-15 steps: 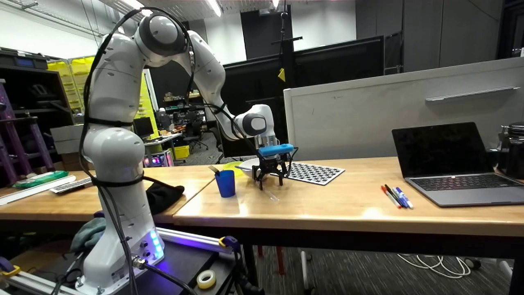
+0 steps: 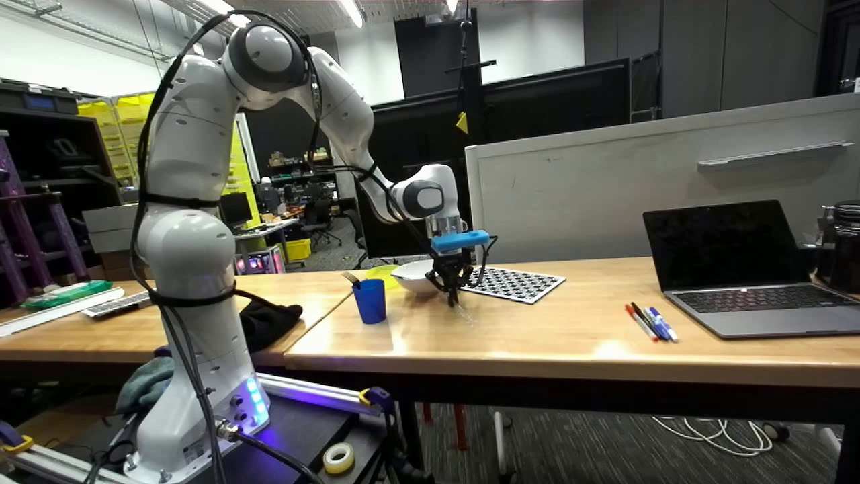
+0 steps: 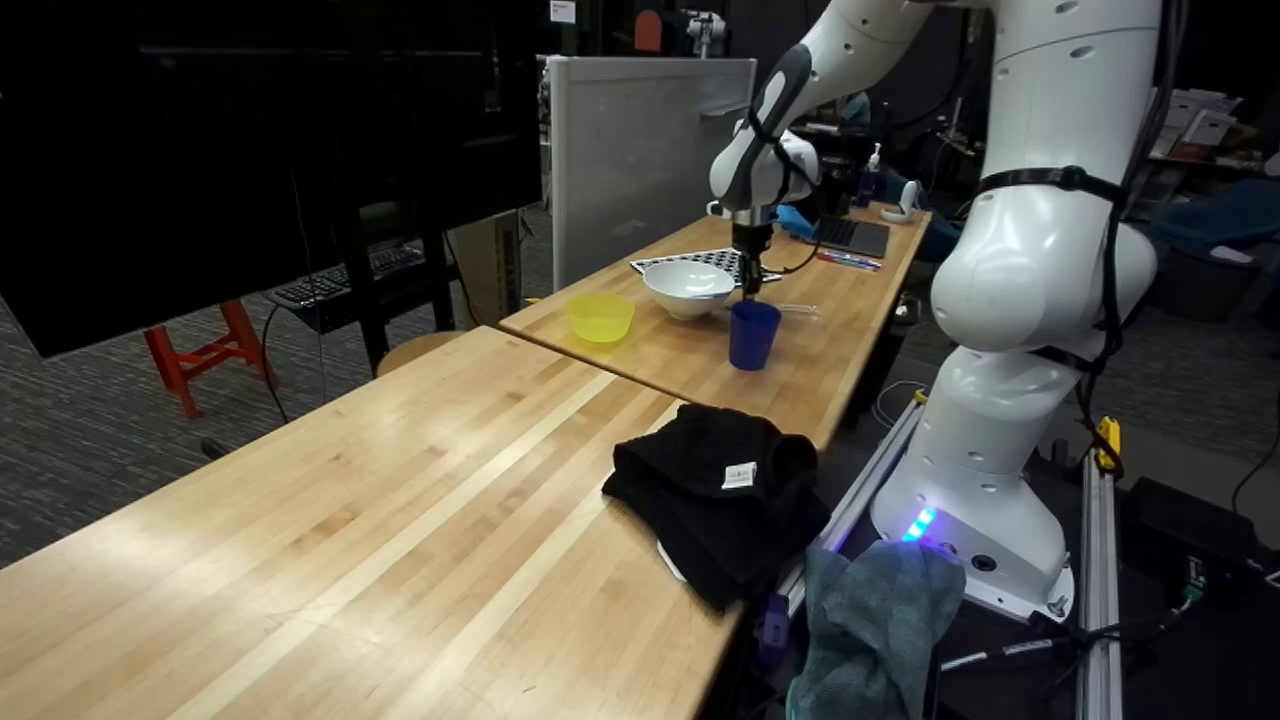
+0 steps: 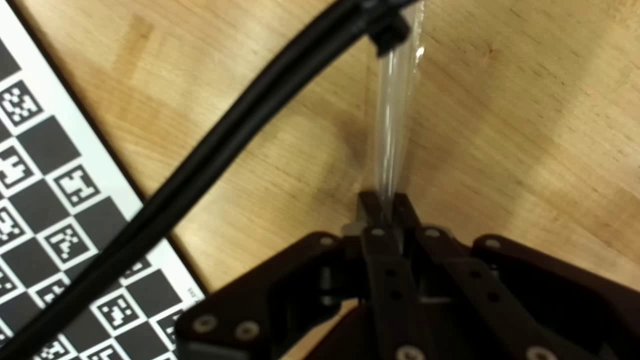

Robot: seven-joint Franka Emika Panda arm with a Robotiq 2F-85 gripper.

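My gripper is shut on a long, clear plastic strip (image 4: 390, 129), which looks like a thin wrapper or tube. From the fingertips it runs up to the top of the wrist view, partly behind a black cable. In exterior view 1 the gripper (image 2: 453, 300) points down low over the table, and the strip (image 2: 465, 313) sticks out to its right. Whether the strip touches the wood I cannot tell. In exterior view 2 the gripper (image 3: 752, 288) is beyond the blue cup (image 3: 753, 338), right of the white bowl (image 3: 686, 282).
A yellow bowl (image 3: 600, 318) stands beside the white one. The checkered board (image 2: 516, 284) lies behind the gripper. Several pens (image 2: 653, 323) and a laptop (image 2: 738, 282) are to the right; bare table lies between them and the gripper. Black cloth (image 3: 720, 492) lies near the arm's base.
One second ago the gripper's fingers were spread above the strip. They have closed on it, and arm and strip have shifted slightly right in exterior view 1.
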